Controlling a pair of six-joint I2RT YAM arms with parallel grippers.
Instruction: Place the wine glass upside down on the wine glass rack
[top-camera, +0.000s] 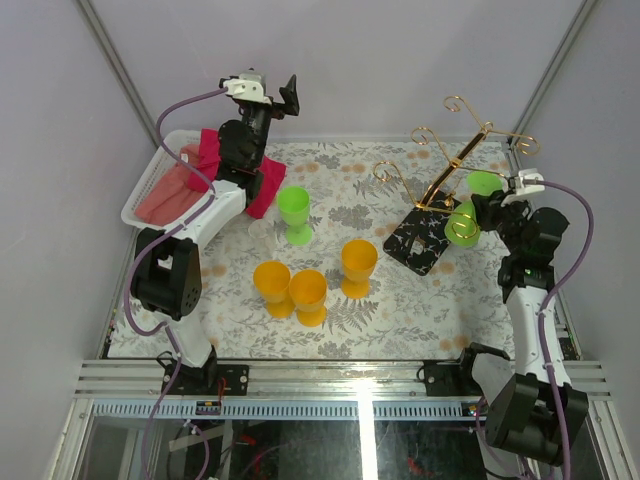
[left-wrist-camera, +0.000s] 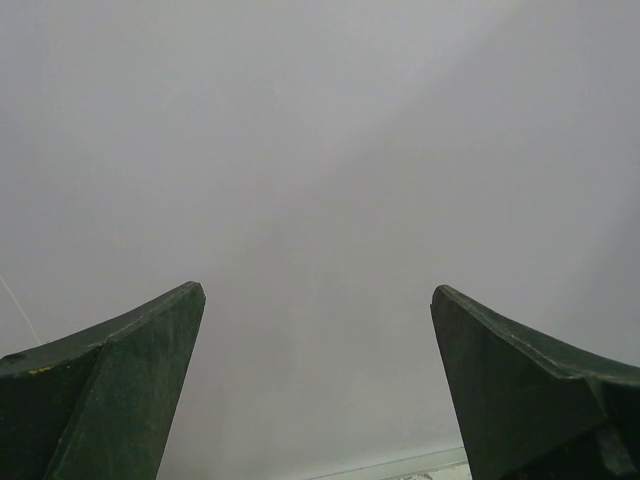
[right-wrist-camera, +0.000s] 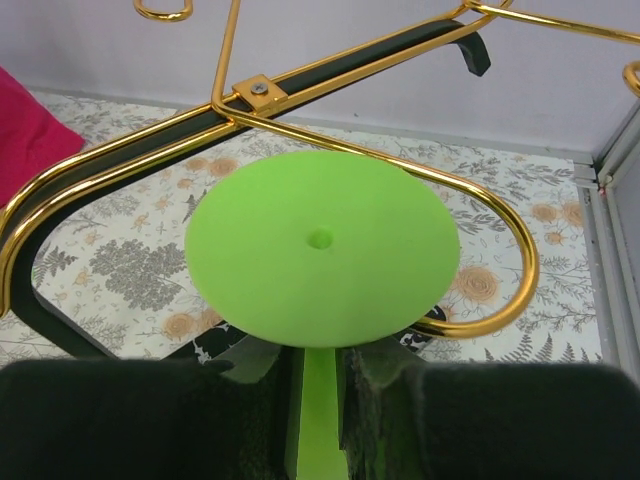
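Note:
My right gripper (top-camera: 485, 205) is shut on the stem of a green wine glass (right-wrist-camera: 325, 245); its foot faces up, the bowl (top-camera: 462, 230) below, in among the right-side gold loops of the rack (top-camera: 435, 195). In the right wrist view a loop (right-wrist-camera: 505, 215) curves around behind the foot; whether the glass touches it I cannot tell. A second green shape (top-camera: 485, 183) shows just behind, at the rack's right. My left gripper (top-camera: 288, 100) is raised at the back left, open and empty, facing the wall.
An upright green glass (top-camera: 295, 210), a clear glass (top-camera: 262, 232) and several orange glasses (top-camera: 358, 262) stand mid-table. A white basket (top-camera: 135, 205) with red and pink cloths lies at the left. The front right is clear.

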